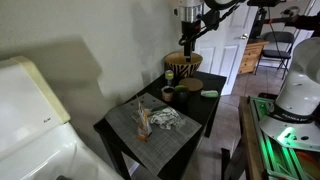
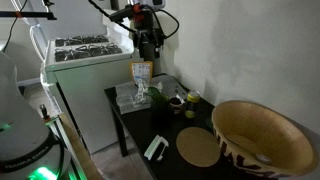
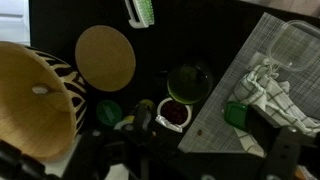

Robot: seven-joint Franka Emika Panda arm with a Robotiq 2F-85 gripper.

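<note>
My gripper hangs high above the black table, pointing down, its two dark fingers apart at the lower edge of the wrist view. Nothing shows between them. In exterior view 1 the gripper (image 1: pixel 188 46) is well clear of the things below. A dark green mug (image 3: pixel 188 84) stands near the middle of the wrist view. Close by are a small cup with dark contents (image 3: pixel 174 112) and a green round piece (image 3: pixel 108 112). A checked cloth (image 3: pixel 275 92) lies crumpled on the grey mat (image 1: pixel 150 142), with a green item (image 3: pixel 236 115) beside it.
A large wooden bowl (image 2: pixel 262 135) and a round brown board (image 2: pixel 197 147) occupy one end of the table. A white-and-green tool (image 2: pixel 157 149) lies near the edge. A yellow-lidded jar (image 2: pixel 192 99) stands by the mug. A clear container (image 3: pixel 296 45) rests on the mat.
</note>
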